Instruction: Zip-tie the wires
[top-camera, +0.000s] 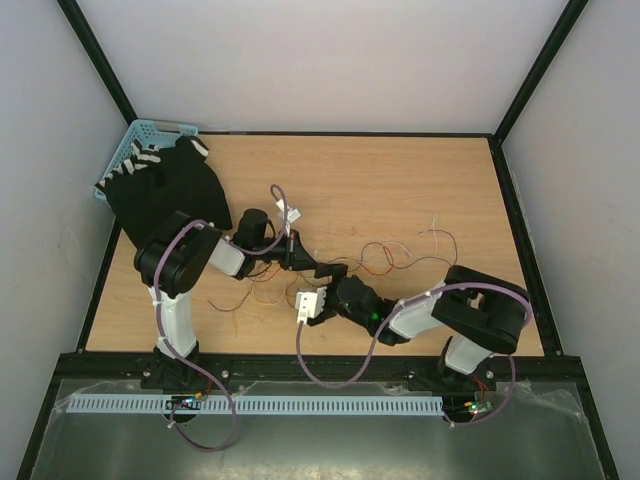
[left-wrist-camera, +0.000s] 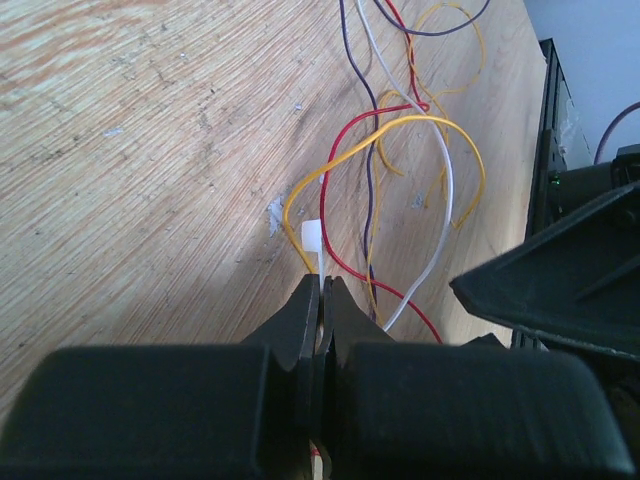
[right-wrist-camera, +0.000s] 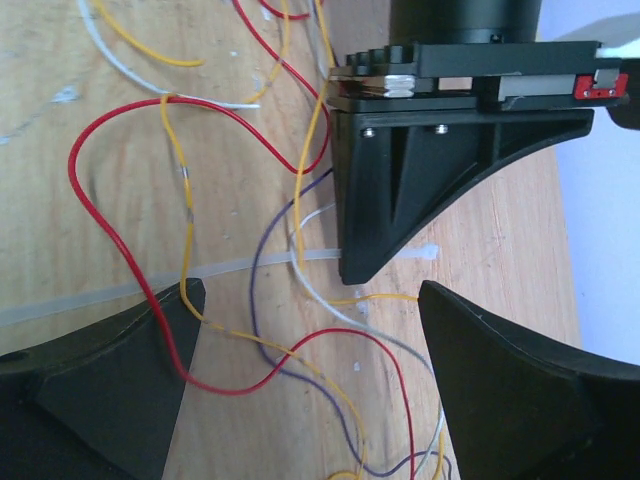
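My left gripper is shut on a zip tie. The tie's white square head (left-wrist-camera: 312, 236) sticks out past the fingertips, its thin strap running between them. Red, yellow, dark and white wires (left-wrist-camera: 440, 122) lie loosely on the wood, just beyond and right of the tie. My right gripper stands open, with red, yellow, dark and white wires (right-wrist-camera: 272, 352) crossing the space between its spread fingers; it grips none of them. The left gripper's tip reaches down into that same space. From it runs a pale flat strip (right-wrist-camera: 225, 266), the strap of the tie.
A blue basket (top-camera: 143, 131) draped with a black cloth (top-camera: 170, 190) sits at the back left. A small white item (top-camera: 289, 212) shows by the left arm. Bare table (top-camera: 380, 185) spreads behind the arms, with more loose wire (top-camera: 452, 245) on the right.
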